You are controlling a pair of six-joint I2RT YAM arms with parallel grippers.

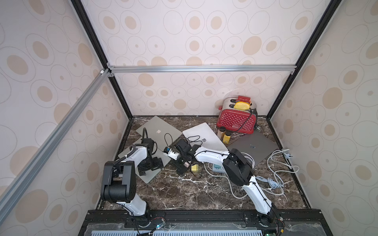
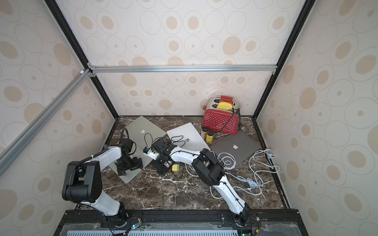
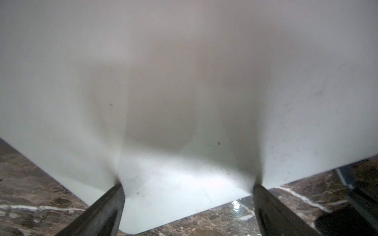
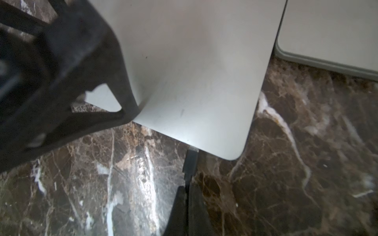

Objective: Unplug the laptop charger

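A silver laptop (image 4: 196, 78) lies closed on the marble table, its near part under my left gripper. That gripper is open, its fingers (image 3: 108, 212) apart over the lid with nothing between them. At the laptop's edge in the right wrist view is the black charger plug (image 4: 190, 163), a light tip showing next to the lid. Whether it is still seated in the port I cannot tell. My right gripper is shut on the thin cable just behind this plug. In the top left view the right arm hides most of the cable.
Another grey laptop (image 1: 159, 127), a white one (image 1: 204, 135) and a dark one (image 1: 254, 147) lie behind and to the right. A yellow block (image 1: 195, 168) sits beside the right gripper. White cables (image 1: 275, 182) and a red toaster (image 1: 236, 120) occupy the right. The front middle is clear.
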